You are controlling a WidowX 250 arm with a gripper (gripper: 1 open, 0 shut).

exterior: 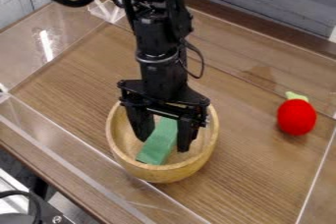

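A yellow bowl (167,172) sits on the wooden table, holding a green object (157,144). My black gripper (167,126) is lowered into the bowl around the upper part of the green object, open, with one finger on each side; contact cannot be told.
A red tomato-like object (297,117) with a pale green stem lies to the right. The wooden table (79,81) is clear at the left and back, with a white border and cables along the lower left edge.
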